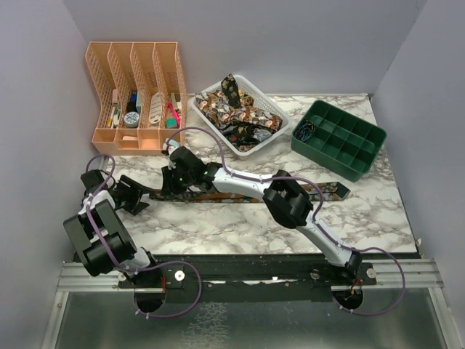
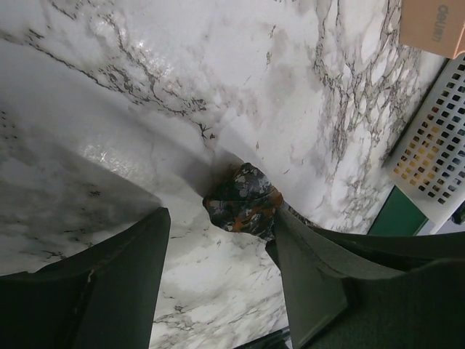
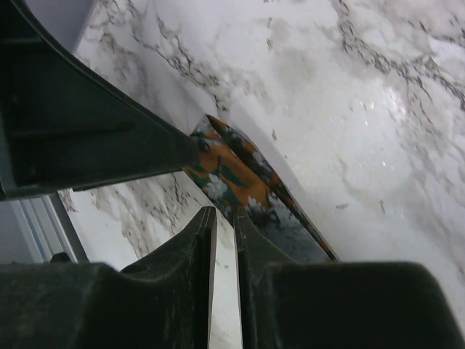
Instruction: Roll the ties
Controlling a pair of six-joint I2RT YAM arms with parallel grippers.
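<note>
A patterned dark and orange tie [image 1: 232, 197] lies flat in a long strip across the middle of the table. At its left end my left gripper [image 1: 147, 196] stands part open. In the left wrist view the folded tie end [image 2: 243, 200] shows ahead of that gripper's parted fingertips, nearer the right finger [image 2: 301, 269]. My right gripper is drawn in to a narrow gap, above the tie close to its left end. Pale table shows through the gap, and no cloth is visible in it. One left gripper finger [image 3: 102, 138] reaches the tie's end in the right wrist view.
A white basket [image 1: 272, 109] of more patterned ties is at the back centre. Left of it stands an orange sectioned organizer [image 1: 145, 51]; a green divided bin [image 1: 356, 138] sits at the right. The front table strip is free.
</note>
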